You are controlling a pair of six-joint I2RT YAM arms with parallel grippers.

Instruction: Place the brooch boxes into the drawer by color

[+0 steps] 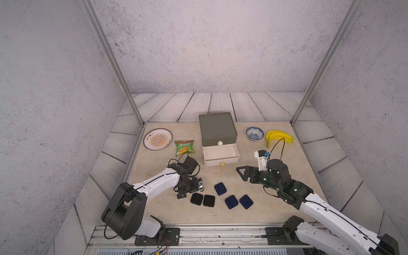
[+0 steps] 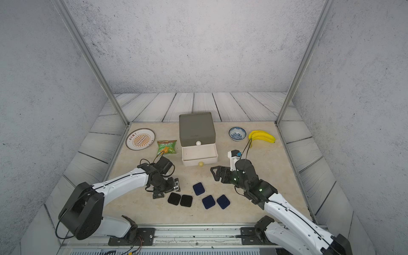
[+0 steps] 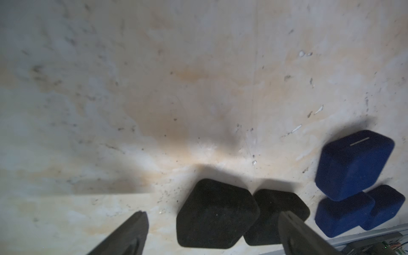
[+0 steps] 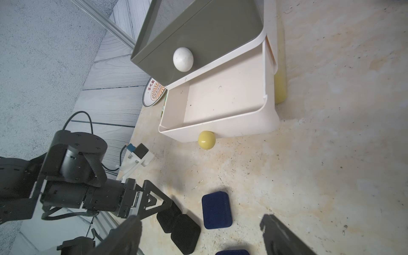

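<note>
Two black brooch boxes (image 1: 202,199) lie side by side near the table's front, left of centre. To their right are three dark blue boxes (image 1: 231,201), one set a little further back. My left gripper is open above the black boxes; in its wrist view a black box (image 3: 214,216) shows between the fingers, untouched. The organizer's lower drawer (image 4: 225,93) is pulled out and empty, with a yellow knob (image 4: 207,139). My right gripper stands open right of the drawer front, holding nothing; a blue box (image 4: 216,210) lies beyond its fingers.
Above the open drawer, the grey-green organizer (image 1: 217,127) has a closed upper part with a white knob (image 1: 220,143). A snack bag (image 1: 184,147) and plate (image 1: 157,139) sit left; a patterned bowl (image 1: 255,133) and bananas (image 1: 279,136) sit right. Table at front right is bare.
</note>
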